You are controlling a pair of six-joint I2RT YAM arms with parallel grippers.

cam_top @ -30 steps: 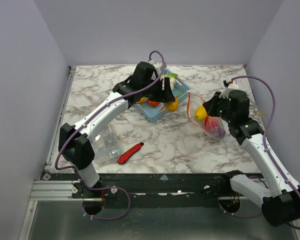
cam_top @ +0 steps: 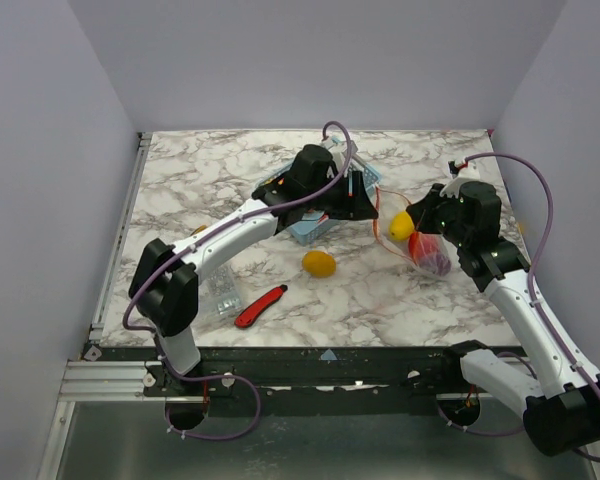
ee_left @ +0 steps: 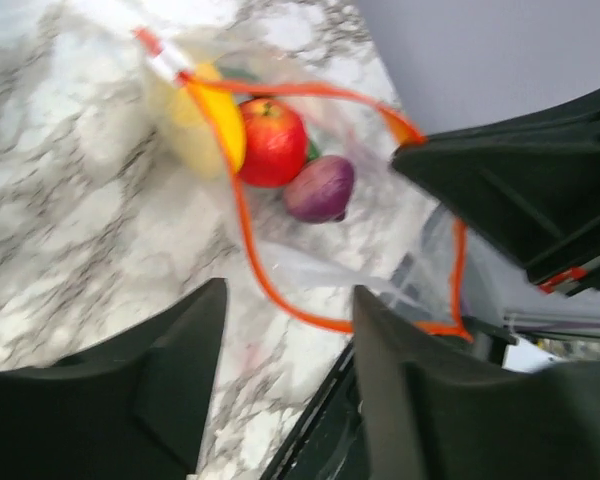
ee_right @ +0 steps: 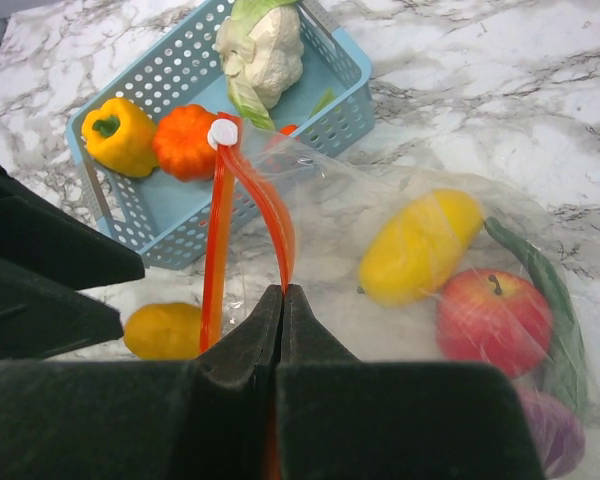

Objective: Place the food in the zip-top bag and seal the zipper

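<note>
The clear bag (cam_top: pixel 428 262) with orange zipper holds a yellow lemon-like food (ee_right: pixel 420 245), a red apple (ee_right: pixel 495 315), a green cucumber-like item and a purple onion (ee_left: pixel 320 188). My right gripper (cam_top: pixel 415 215) is shut on the bag's edge at the zipper (ee_right: pixel 216 280). My left gripper (cam_top: pixel 365 205) is open just left of the bag's mouth, with nothing visible between its fingers. A yellow oval food (cam_top: pixel 319 264) lies on the table below it, outside the bag.
A blue basket (ee_right: pixel 355 110) behind holds cauliflower, a yellow pepper (ee_right: pixel 118 140) and a small orange pumpkin. A red cutter (cam_top: pixel 261 306) and a transparent object (cam_top: pixel 223 295) lie at the front left.
The yellow oval food went from my left gripper to the table, and now lies on the table to the left of the bag's mouth. My left gripper moved right.
</note>
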